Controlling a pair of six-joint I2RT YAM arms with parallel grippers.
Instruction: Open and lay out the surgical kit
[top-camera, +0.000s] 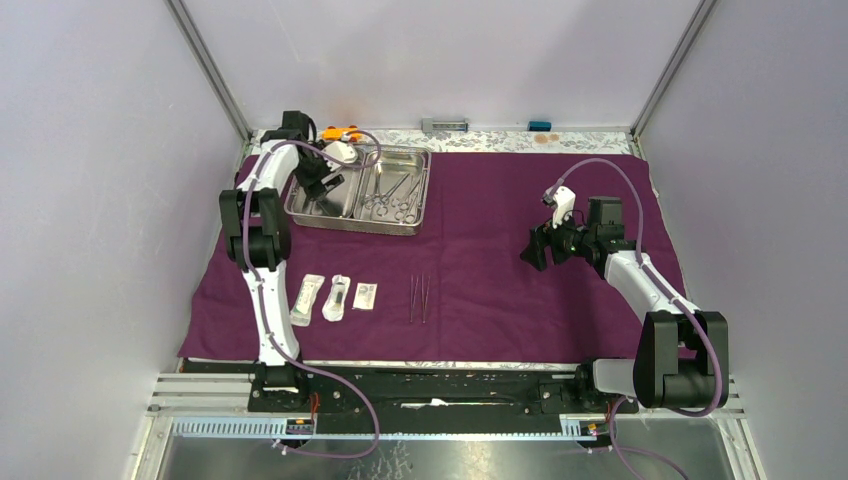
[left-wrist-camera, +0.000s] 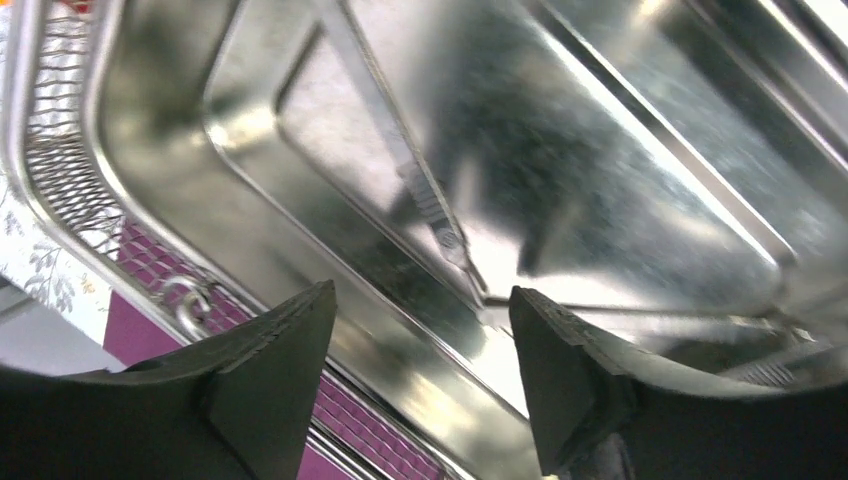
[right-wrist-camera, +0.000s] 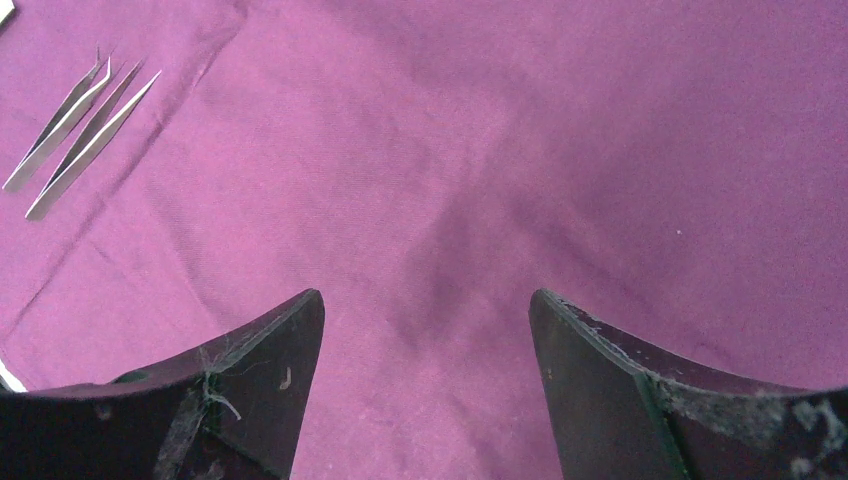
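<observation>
A steel tray (top-camera: 388, 228) stands at the back left with a divider across it. My left gripper is over its left compartment, fingers apart and nothing between them that they grip. Below them in the left wrist view lies a slim metal handle (left-wrist-camera: 432, 205), its lower end close to the right finger. Another metal instrument (left-wrist-camera: 640, 320) runs partly hidden behind that finger. In the right compartment are several scissor-like instruments (top-camera: 397, 205). Far from the tray, my right gripper hovers open above bare cloth. Two tweezers (right-wrist-camera: 88, 150) lie on the cloth.
Three packets lie in a row at the front left: a long one (top-camera: 306, 300), a second one (top-camera: 336, 298) and a small square one (top-camera: 365, 296). An orange object (top-camera: 341, 133) sits behind the tray. The purple cloth (top-camera: 490, 300) is clear in the middle.
</observation>
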